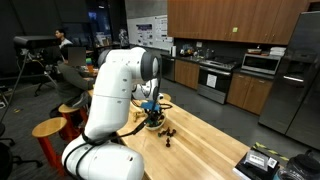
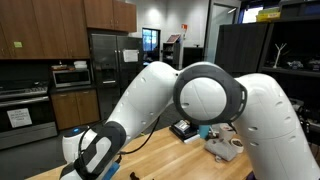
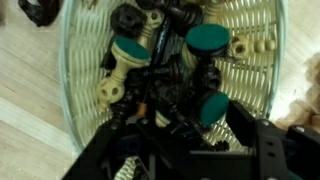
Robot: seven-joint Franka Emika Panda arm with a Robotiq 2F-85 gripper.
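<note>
A pale woven basket (image 3: 72,75) fills most of the wrist view. Inside lie several dark and light wooden chess pieces, some tipped so that their green felt bases show, such as a light piece (image 3: 117,72) and a dark piece (image 3: 205,75). My gripper points down over the basket's lower part, its dark fingers apart at the bottom of the view. Whether a piece sits between the fingers is hard to make out against the dark pieces. In exterior view 1 the basket (image 1: 155,124) stands on the table beneath my gripper.
Several dark pieces (image 1: 168,133) lie loose on the wooden table (image 1: 205,150) right of the basket. A dark box-like object (image 1: 258,163) stands at the near right. Red stools (image 1: 48,127) line the left side. Much of the table's right half is bare.
</note>
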